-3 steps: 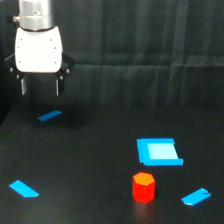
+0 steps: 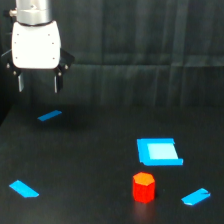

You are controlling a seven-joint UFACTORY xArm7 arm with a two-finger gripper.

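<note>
My gripper (image 2: 39, 84) hangs at the upper left, below the white arm body, its two dark fingers spread apart. Nothing shows between them, though they are hard to make out against the dark curtain. On the black table, a red six-sided block (image 2: 144, 187) stands at the front, right of centre. Behind it lies a blue square with a white middle (image 2: 160, 152). Both are well to the right of the gripper and lower in the view.
Blue strips lie on the table: one strip (image 2: 50, 115) below the gripper, another strip (image 2: 24, 188) at front left, a third strip (image 2: 196, 197) at front right. A dark curtain (image 2: 140, 85) closes off the back. The table's middle is bare.
The arm and gripper have shifted slightly upward in the view. The red block, the blue square and the strips have stayed where they were.
</note>
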